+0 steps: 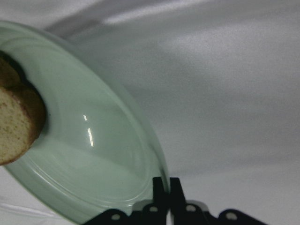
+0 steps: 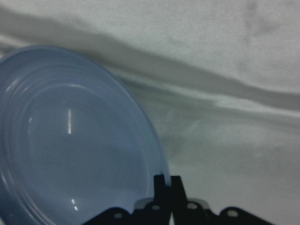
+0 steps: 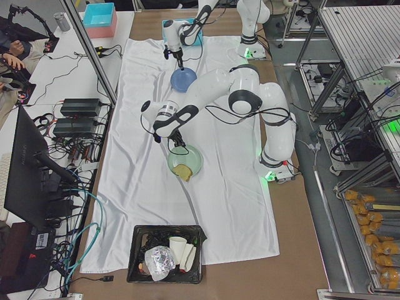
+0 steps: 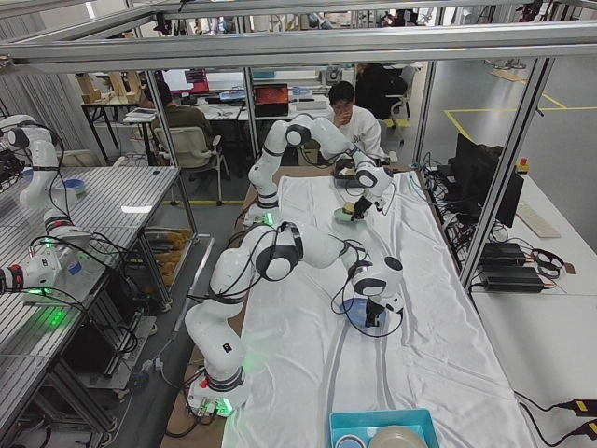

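Observation:
A pale green plate (image 3: 187,156) holds slices of bread (image 3: 182,170); in the left wrist view the bread (image 1: 14,122) is at the left of the plate (image 1: 93,154). My left gripper is shut on that plate's rim. A blue plate (image 3: 183,79) is held up further back above the white cloth, empty in the right wrist view (image 2: 75,140). My right gripper is shut on its rim at the plate's right side.
A black bin (image 3: 134,262) with cups, foil and other items stands at the front edge. A blue tray (image 4: 420,420) with dishes sits at the far end. A monitor (image 3: 31,175) and cables line the left side; the cloth around the plates is mostly clear.

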